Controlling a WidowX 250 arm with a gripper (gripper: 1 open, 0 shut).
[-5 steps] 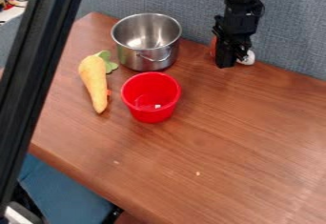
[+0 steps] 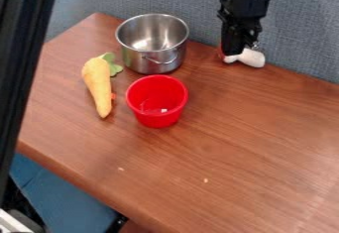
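My black gripper (image 2: 240, 41) is at the back of the table, raised just over a white object (image 2: 247, 58) that lies by the padded back wall. Something small and reddish shows partly behind the gripper's lower left side. The fingers look shut, with nothing clearly held between them, though their tips are dark and small in view.
A steel pot (image 2: 153, 44) stands at back left, a red cup (image 2: 157, 101) in front of it, and a yellow carrot-like toy (image 2: 99, 83) with green top to the left. The table's (image 2: 232, 168) front and right are clear. A dark post crosses the left edge.
My gripper has risen, uncovering more of the white object beneath it. The pot, cup and carrot toy have not moved.
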